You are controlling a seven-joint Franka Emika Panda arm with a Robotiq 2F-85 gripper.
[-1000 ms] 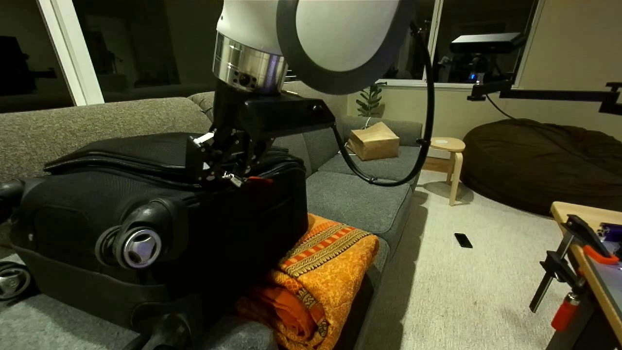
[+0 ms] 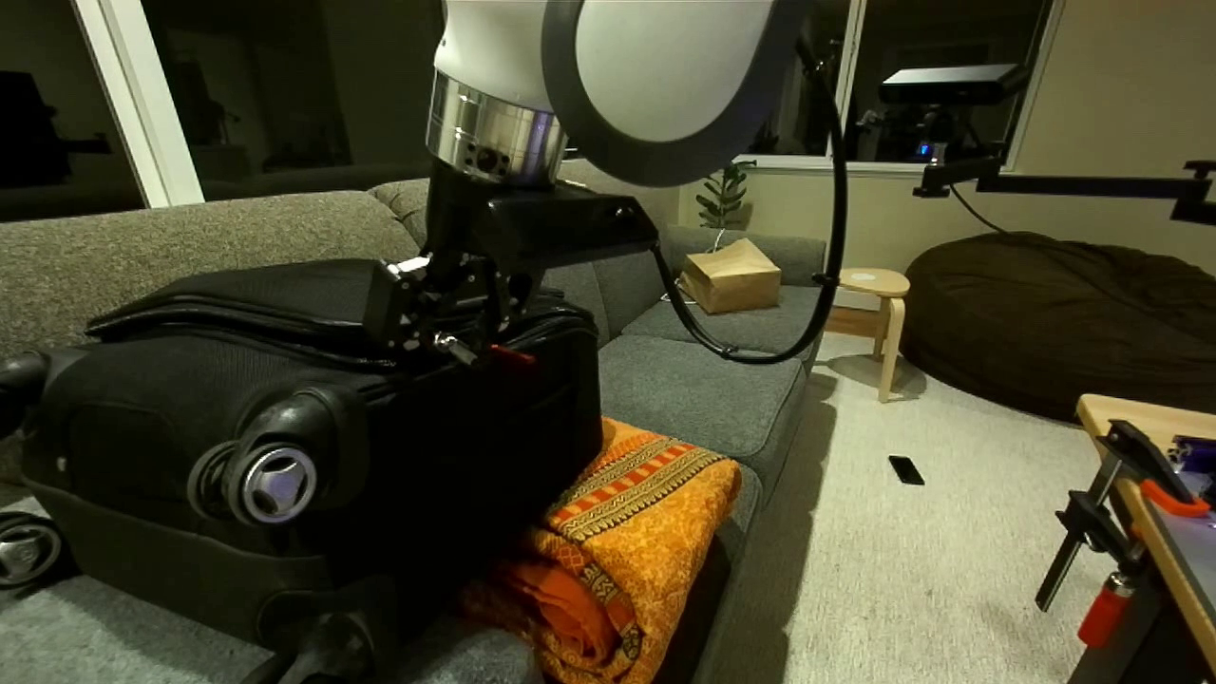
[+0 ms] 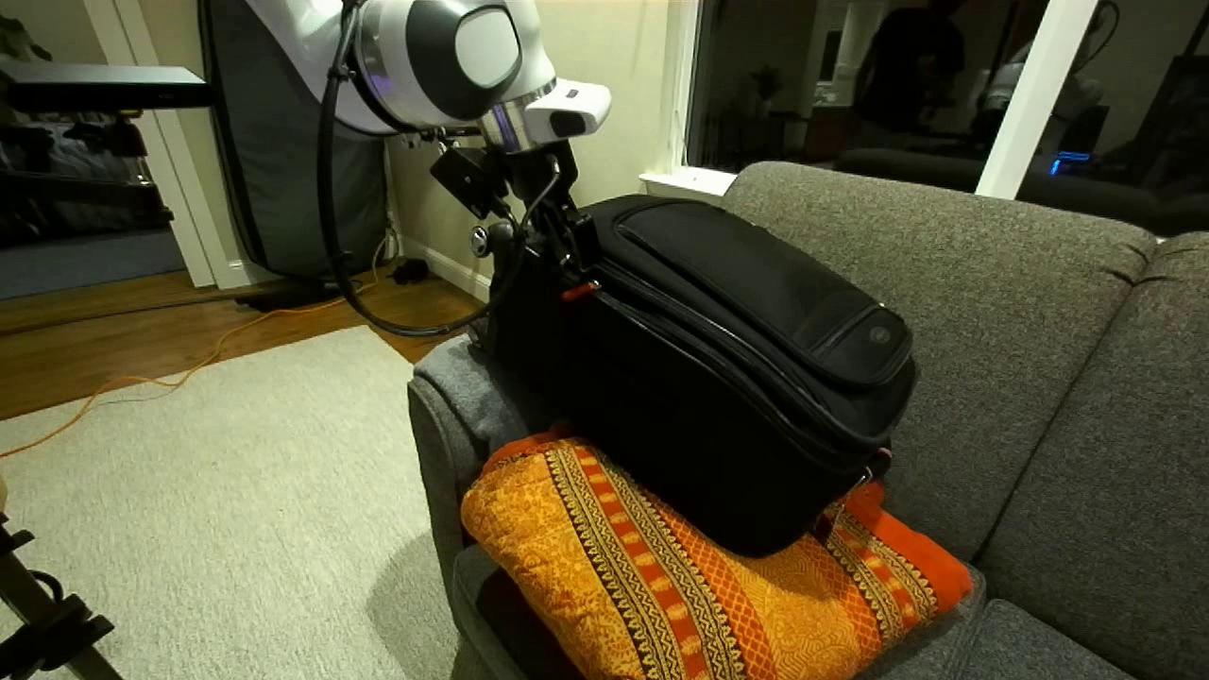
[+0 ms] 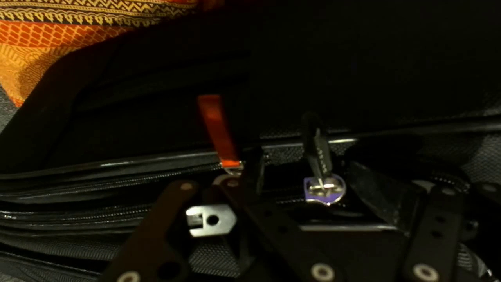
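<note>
A black suitcase [image 3: 725, 329] lies on the sofa, partly over a folded orange patterned cloth [image 3: 635, 567]. My gripper is at the zipped edge of the case, its fingers part open. Between the two dark fingers, with space on both sides, sits a metal zipper slider [image 4: 325, 188] with a dark pull tab [image 4: 317, 148]. A red zipper tag [image 4: 218, 129] lies just outside the left finger. In exterior view 1 the gripper [image 2: 450, 331] is beside the upper edge of the case, its fingertips hard to make out against the black fabric.
Suitcase wheels [image 2: 277, 484] stick out on the near side in exterior view 1. Farther along the sofa is a brown paper bag [image 2: 731, 277]. A wooden stool [image 2: 875, 280] and a phone [image 2: 906, 469] are on the floor side. The far sofa cushions are mostly clear.
My arm and gripper have shifted slightly to the right in exterior view 1. Suitcase and cloth look unmoved.
</note>
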